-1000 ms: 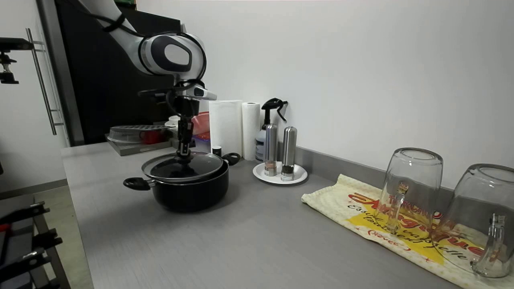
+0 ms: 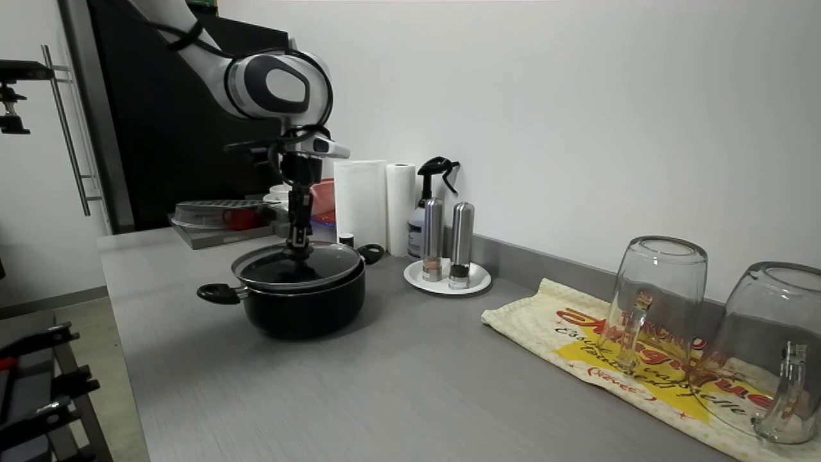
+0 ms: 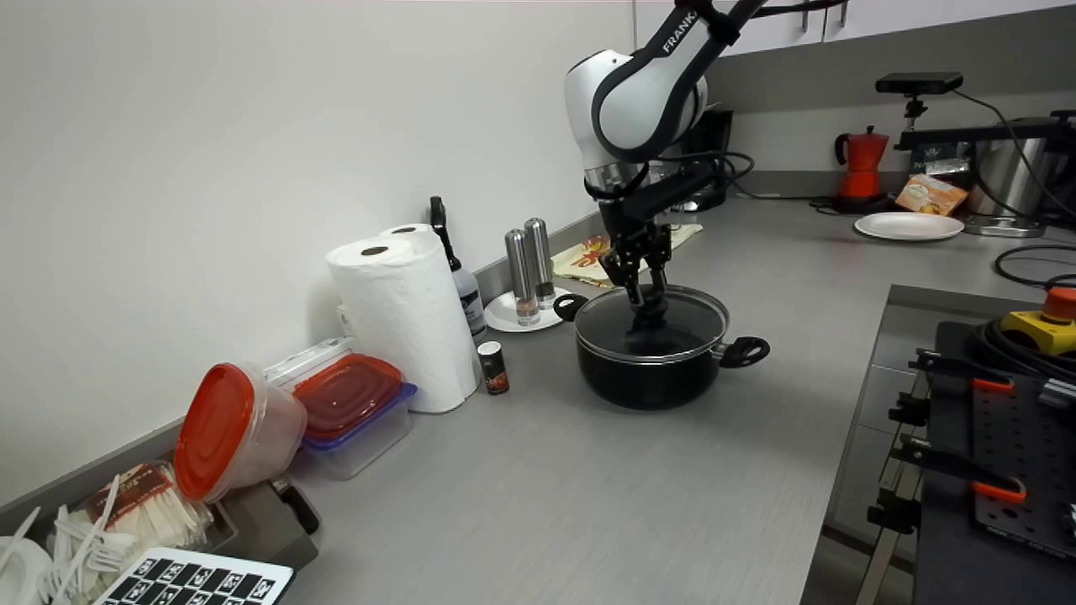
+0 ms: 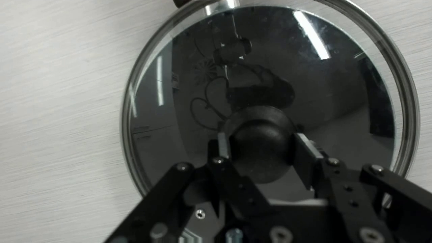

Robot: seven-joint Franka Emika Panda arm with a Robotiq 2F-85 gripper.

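Observation:
A black pot (image 2: 305,312) with two side handles stands on the counter. Its glass lid (image 2: 265,264), edged in metal, lies over the opening; in exterior view 1 it looks shifted a little to the left of the pot, with a dark strip of pot showing below its right side. Pointing straight down, my gripper (image 3: 646,294) is shut on the lid's black knob (image 4: 261,150). The wrist view shows a finger on each side of the knob. Whether the lid's rim rests fully on the pot cannot be told.
Salt and pepper mills stand on a white plate (image 2: 478,278) near the wall, beside paper towel rolls (image 3: 398,313) and a spray bottle. A small dark jar (image 3: 493,368) sits close to the pot. Upturned glass mugs rest on a cloth (image 2: 531,312). The counter's front is clear.
My gripper and the lid have shifted slightly to the right in exterior view 1, bringing the lid more nearly over the pot. The pot has stayed in place.

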